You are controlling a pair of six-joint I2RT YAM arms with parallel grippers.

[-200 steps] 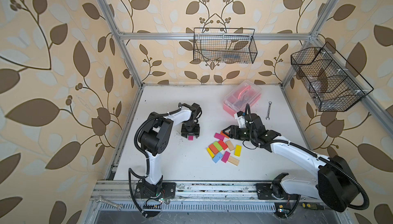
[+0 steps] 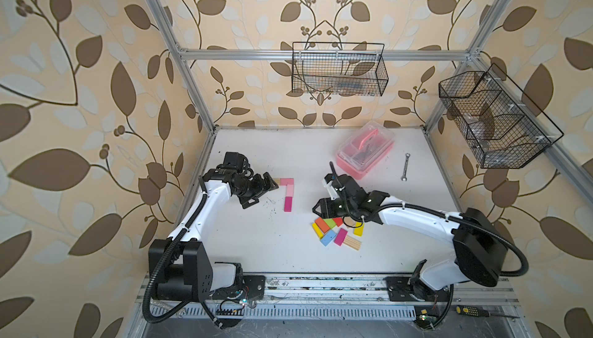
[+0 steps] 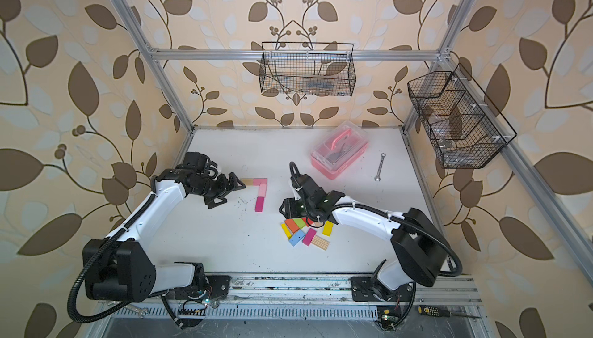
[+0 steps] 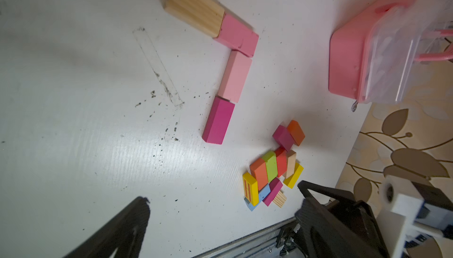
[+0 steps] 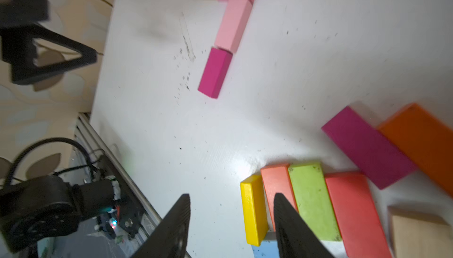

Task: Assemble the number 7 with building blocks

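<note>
Four blocks form an angled figure at table centre-left: a wooden block (image 4: 193, 5) and a pink block (image 4: 236, 34) make the top bar; a light pink block (image 4: 234, 75) and a magenta block (image 4: 218, 120) run down from it. My left gripper (image 2: 259, 189) hovers left of the figure, open, nothing between its fingers in its wrist view. My right gripper is above the loose blocks, fingers apart with nothing held; a yellow block (image 5: 252, 208) lies just ahead between them, beside red, green, purple and orange blocks.
A pink lidded box (image 2: 364, 146) and a wrench (image 2: 405, 166) are at the back right. Wire baskets (image 2: 339, 69) hang on the frame. The table's left front is clear apart from the left arm.
My left gripper has lifted and swung left, uncovering the figure. My right gripper has moved left and toward the front, over the loose blocks.
</note>
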